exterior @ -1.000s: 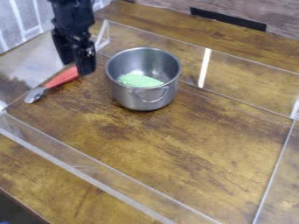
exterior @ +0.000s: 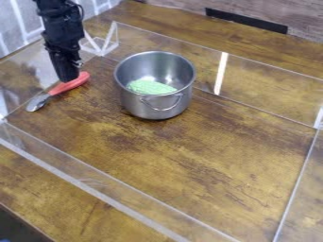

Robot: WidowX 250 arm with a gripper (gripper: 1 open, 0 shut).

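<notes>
My black gripper (exterior: 68, 74) hangs at the upper left, its tip low over the red handle of a spoon (exterior: 68, 83) that lies on the wooden table with its metal end toward the lower left. Whether the tip touches the handle, and what is between the fingers, is too small to tell. To the right stands a steel pot (exterior: 157, 100) with a pale green object (exterior: 149, 87) inside.
The wooden table (exterior: 202, 170) is open in the middle and front. Pale strips (exterior: 222, 71) mark rectangles near its edges, and the far left corner behind the arm is light grey.
My gripper has moved left and down from beside the pot to over the red handle. The spoon and pot look unmoved.
</notes>
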